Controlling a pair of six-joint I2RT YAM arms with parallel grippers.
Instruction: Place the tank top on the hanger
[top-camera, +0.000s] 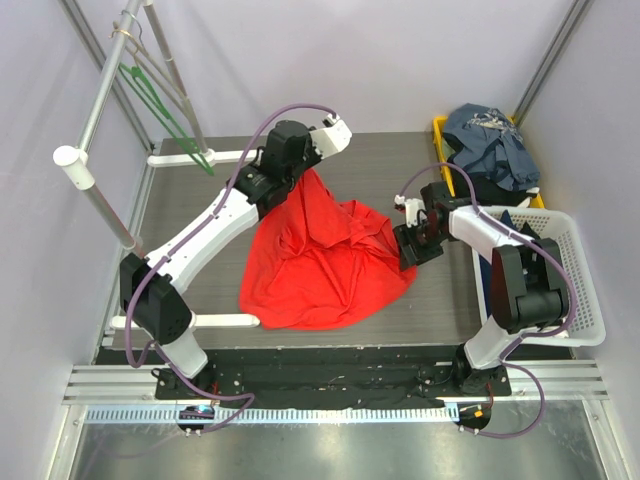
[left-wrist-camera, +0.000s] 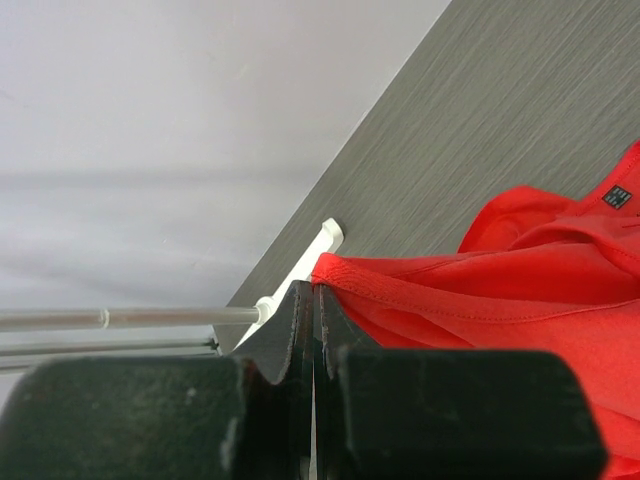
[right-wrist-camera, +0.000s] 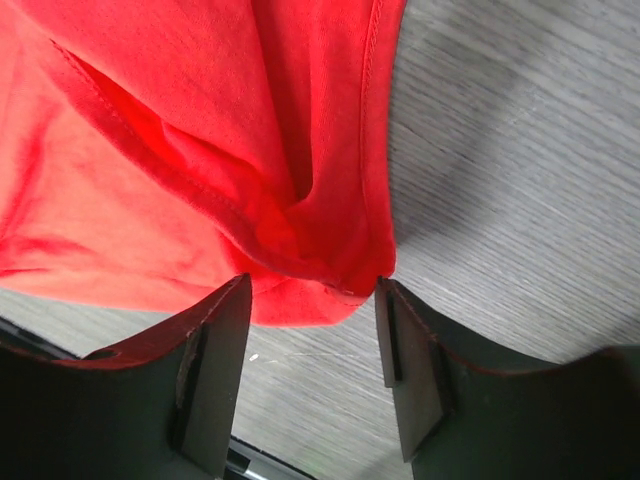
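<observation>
The red tank top (top-camera: 320, 265) lies spread on the grey floor, its upper left part lifted in a fold. My left gripper is shut on the edge of the red fabric (left-wrist-camera: 450, 295), which stretches away to the right in the left wrist view. In the right wrist view, my right gripper is part open around a corner of the tank top (right-wrist-camera: 340, 230), with cloth between its fingers but a gap at the sides. The green hanger (top-camera: 160, 105) hangs on the rack at the upper left.
A white rack (top-camera: 105, 85) with tube legs stands on the left. At right are a white basket (top-camera: 590, 290) and a yellow bin (top-camera: 440, 140) holding dark clothes (top-camera: 490, 145). Bare floor (top-camera: 385, 170) shows behind the tank top.
</observation>
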